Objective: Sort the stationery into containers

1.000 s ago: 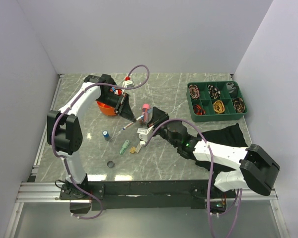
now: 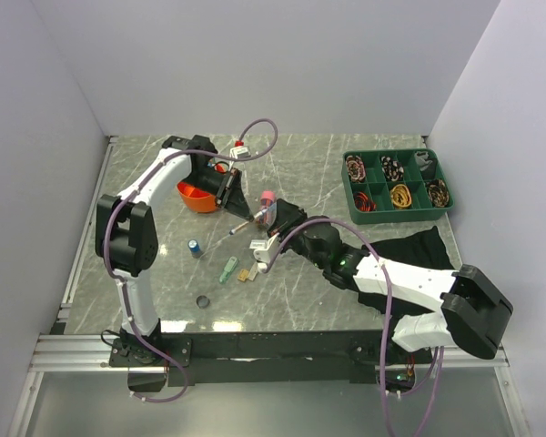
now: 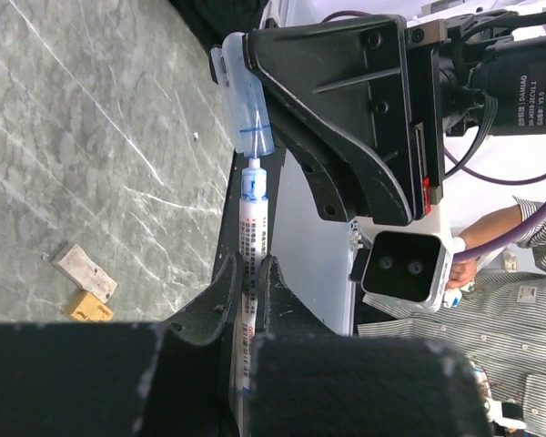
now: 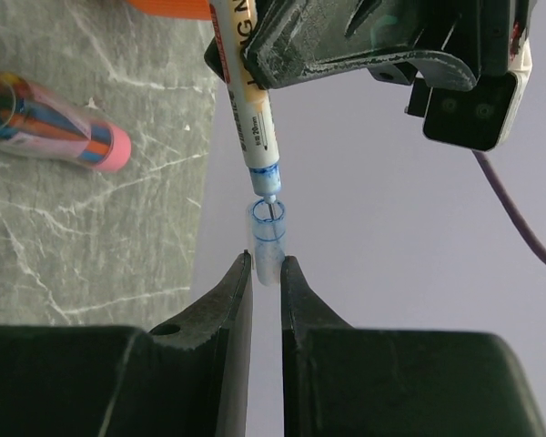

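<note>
A slim white pen (image 3: 253,228) with blue print is gripped by my left gripper, which is shut around its barrel. Its narrow tip reaches into the mouth of a clear bluish cap (image 4: 269,238), and the cap leans slightly against the pen's line. That cap sits between the fingertips of my right gripper, which touch it from both sides. From above, the two grippers face each other over the middle of the table. An orange bowl (image 2: 197,201) stands behind the left gripper, partly covered by the arm.
A clear tube with a pink end (image 4: 114,149) lies close behind the grippers. In front are a blue-wrapped cylinder (image 2: 194,248), a green cutter (image 2: 228,269), a yellow block (image 2: 243,275) and a dark disc (image 2: 203,301). A green compartment tray (image 2: 400,217) holds coiled bands at back right.
In the top view, the pen has shifted slightly to the right and away from the front edge, toward the right gripper. The right arm looks nearly still.
</note>
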